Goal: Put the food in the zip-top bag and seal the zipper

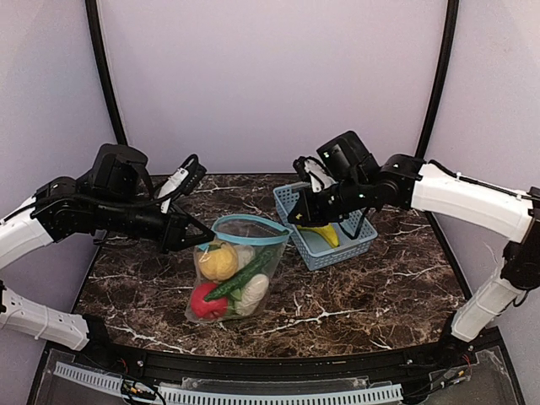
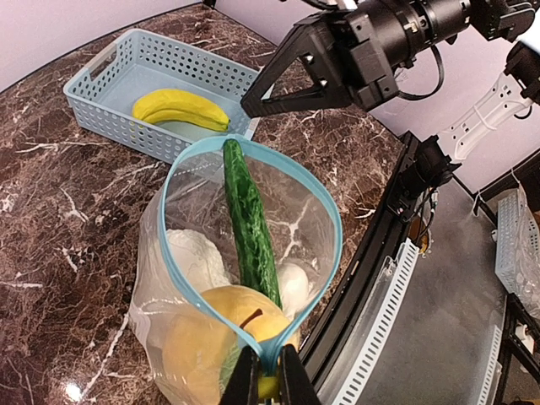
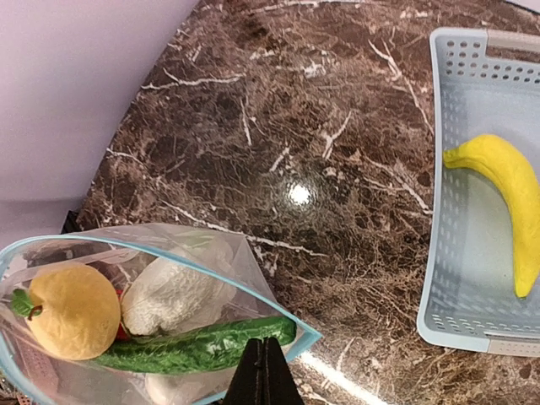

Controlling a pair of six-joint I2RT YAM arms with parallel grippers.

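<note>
The clear zip top bag (image 1: 199, 287) with a blue rim (image 1: 240, 218) hangs mouth-open, its left corner pinched by my shut left gripper. Inside it are a yellow round fruit (image 1: 218, 262), a green cucumber (image 1: 245, 274), a red vegetable (image 1: 205, 301) and a white one (image 1: 252, 295). My right gripper is shut with nothing between its fingers. It stands by the rim's right corner (image 3: 309, 334), which lies outside the fingers. From above, the right gripper (image 1: 297, 221) hovers just right of the bag.
A light blue basket (image 3: 429, 253) holding a yellow banana (image 3: 504, 181) stands behind and to the right of the bag, partly under my right arm. Bare dark marble table (image 1: 363, 304) lies at the front right.
</note>
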